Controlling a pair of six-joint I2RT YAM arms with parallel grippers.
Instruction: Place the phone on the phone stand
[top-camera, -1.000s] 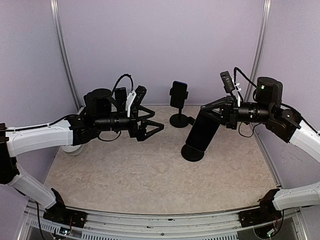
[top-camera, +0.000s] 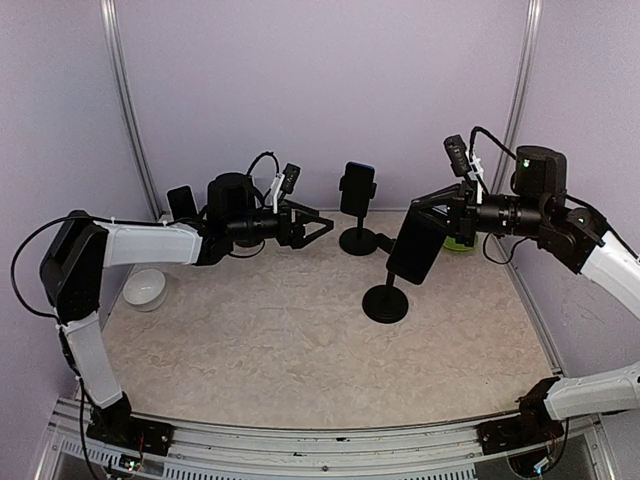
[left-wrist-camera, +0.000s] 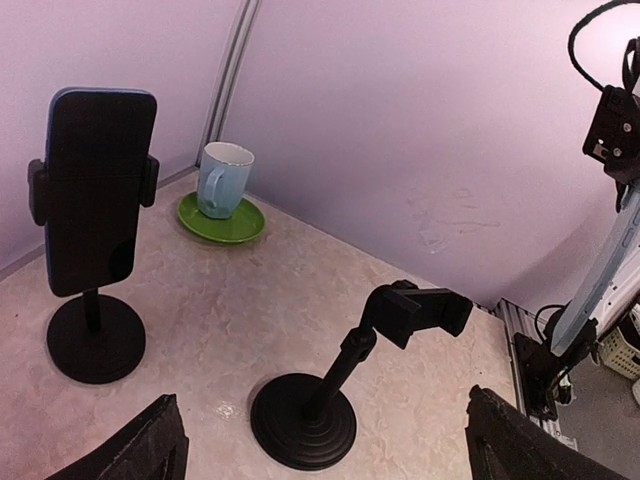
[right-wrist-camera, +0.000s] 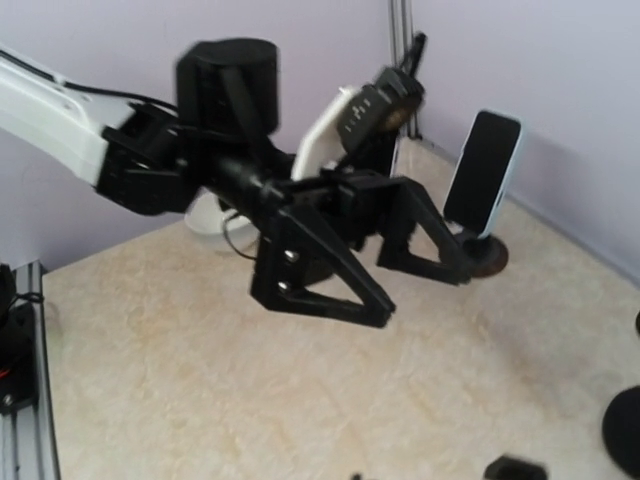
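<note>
A black phone (top-camera: 418, 248) hangs tilted from my right gripper (top-camera: 445, 208), which is shut on its upper end, in front of the front phone stand (top-camera: 385, 304). That stand's round base (left-wrist-camera: 303, 430) and empty angled cradle (left-wrist-camera: 415, 312) show in the left wrist view; the phone is out of that view. My left gripper (top-camera: 310, 226) is open and empty, left of the stands, also seen in the right wrist view. A second stand (top-camera: 358, 240) at the back holds an upright phone (left-wrist-camera: 95, 190).
Another phone stands upright at the back left. A white bowl (top-camera: 145, 290) sits on the left. A blue mug (left-wrist-camera: 222, 178) stands on a green plate (left-wrist-camera: 220, 226) at back right. The front middle of the table (top-camera: 300, 360) is clear.
My left arm has moved back and up, the gripper slightly right and higher. The right gripper with the phone has shifted slightly, the phone rising a little off the front stand's base.
</note>
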